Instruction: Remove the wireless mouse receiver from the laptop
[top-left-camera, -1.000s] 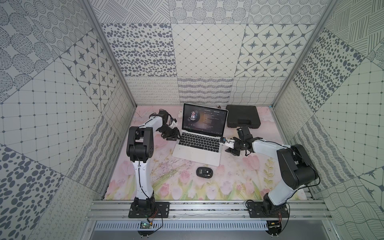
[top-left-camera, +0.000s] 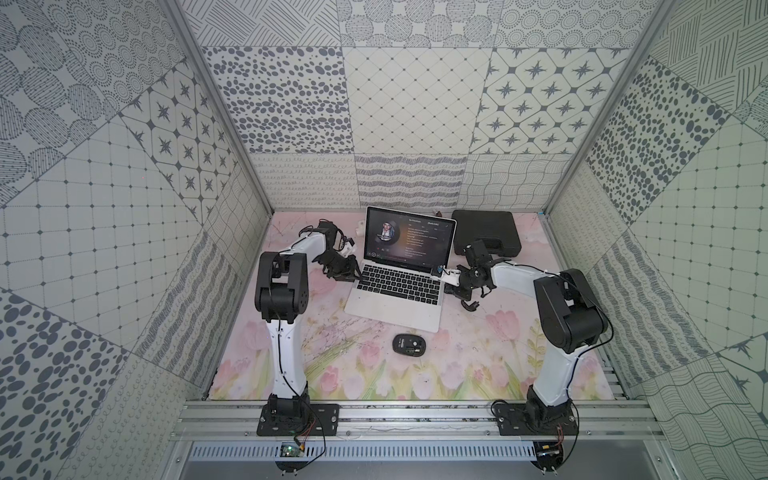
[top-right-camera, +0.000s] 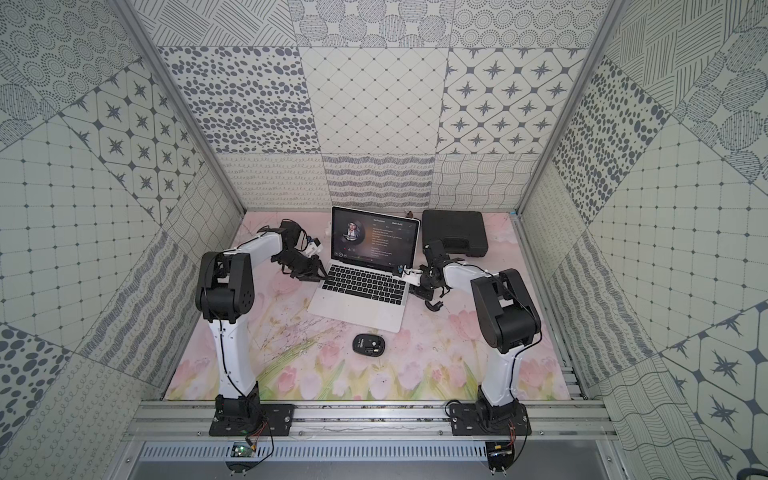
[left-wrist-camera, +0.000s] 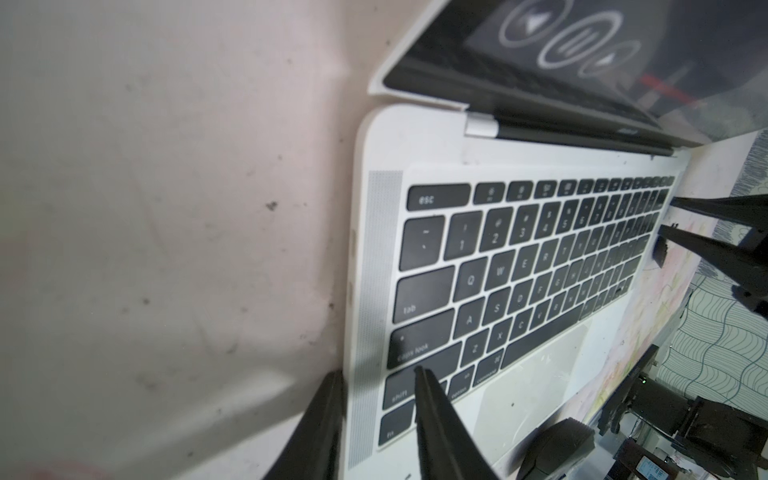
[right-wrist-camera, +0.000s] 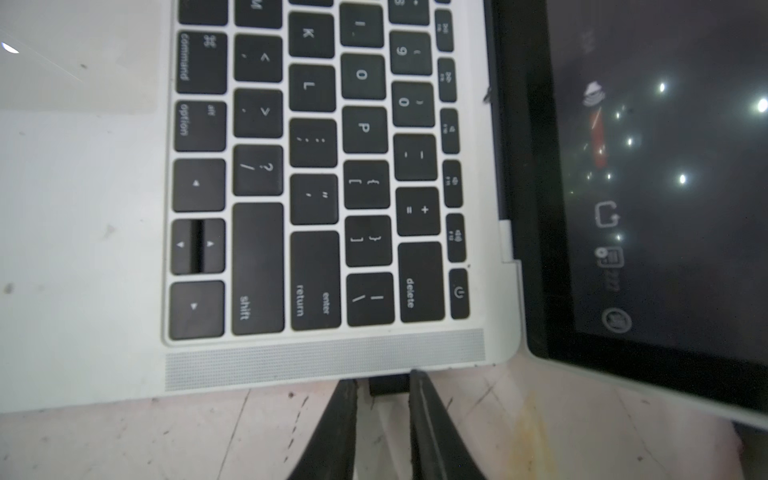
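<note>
The open silver laptop stands mid-table with its screen lit. My left gripper is shut on the laptop's left edge: one finger is beside the side wall, the other over the keyboard's lower-left corner. From the laptop's right side a small black receiver sticks out, below the delete and backslash keys. The fingers of my right gripper stand part open, one on each side of that receiver, with slight gaps visible. In the top views the right gripper itself hides the receiver.
A black mouse lies in front of the laptop, with bare flowered table around it. Behind the right arm rests a black case. Free table lies at the front left and front right.
My right arm has shifted left and slightly back, bringing its gripper closer against the laptop's right side. The left arm, laptop and mouse look unmoved.
</note>
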